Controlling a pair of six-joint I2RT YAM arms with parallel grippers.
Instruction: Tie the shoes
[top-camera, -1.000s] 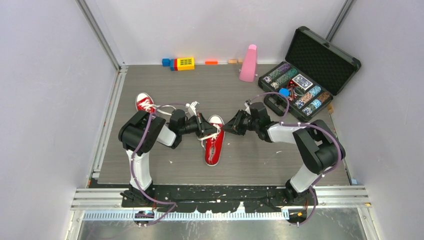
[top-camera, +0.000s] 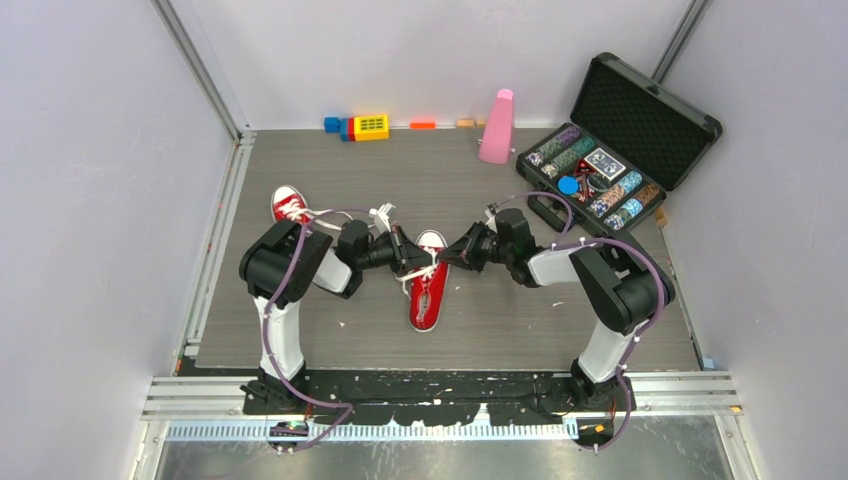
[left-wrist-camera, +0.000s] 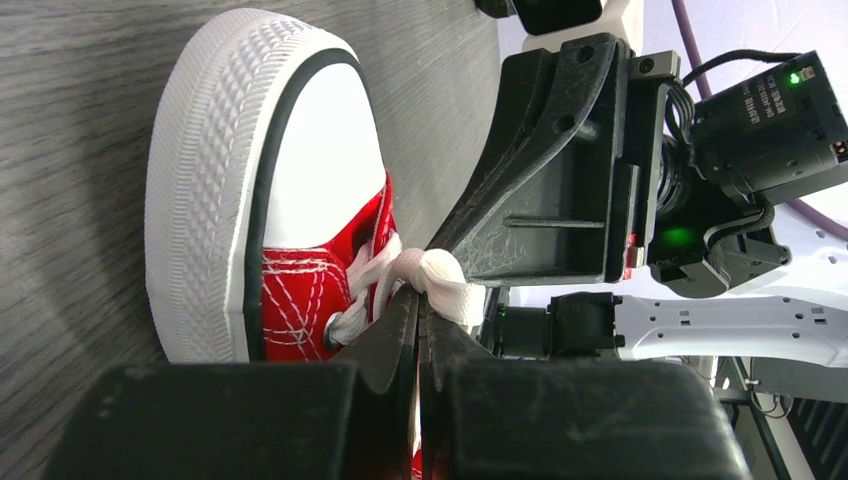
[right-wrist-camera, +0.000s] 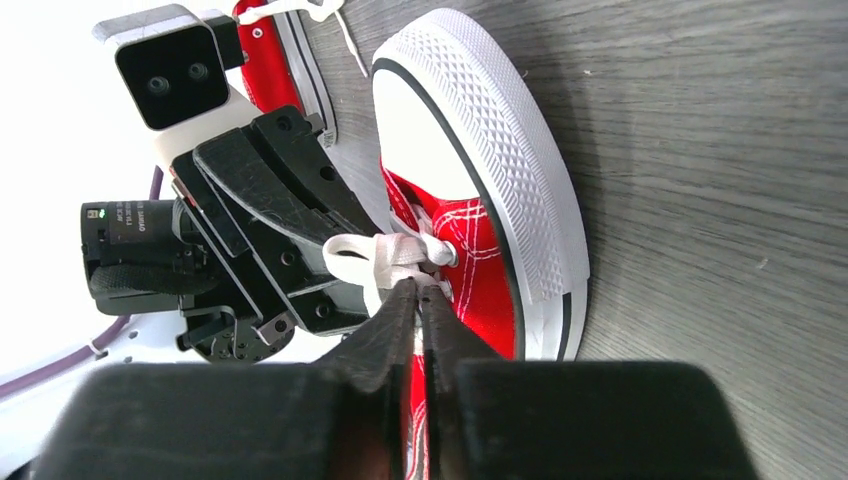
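The red and white shoe (top-camera: 428, 305) lies in the middle of the table, toe pointing away. From either side, my left gripper (top-camera: 430, 260) and my right gripper (top-camera: 442, 258) meet over its laces. A looped white shoelace (left-wrist-camera: 435, 278) bunches at the left fingertips in the left wrist view, where those fingers are shut on it. In the right wrist view, a loop of the shoelace (right-wrist-camera: 350, 262) stands out against the left gripper. The right fingers (right-wrist-camera: 388, 318) touch the lace with a narrow gap between them; whether they grip it is unclear.
A second red shoe (top-camera: 289, 205) with loose laces lies at the left, behind the left arm. Toy blocks (top-camera: 370, 127), a pink cone-like piece (top-camera: 497, 127) and an open chip case (top-camera: 600, 180) line the back. The front of the table is clear.
My right gripper has moved left, closing in on the laces beside the left one. The left arm and the shoe have barely moved.
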